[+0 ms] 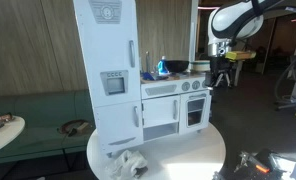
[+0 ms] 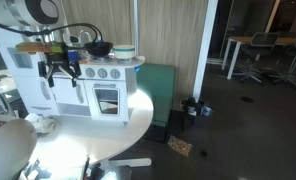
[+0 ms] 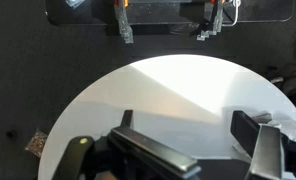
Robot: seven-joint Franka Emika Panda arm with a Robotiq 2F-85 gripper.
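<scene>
My gripper hangs in the air beside the toy kitchen's oven end, above the white round table. In the wrist view the gripper stands open, its two dark fingers wide apart, with only bare white tabletop seen between them. The white toy kitchen stands on the table, with a tall fridge, an open lower compartment and an oven door. On its top sits a black pan. A crumpled white cloth or bag lies near the fridge's foot.
A green-topped pot stands on the kitchen's counter, and a blue bottle is beside the black pan. A green bench runs along the wooden wall. The tabletop before the oven is clear. Dark equipment stands beyond the table's edge.
</scene>
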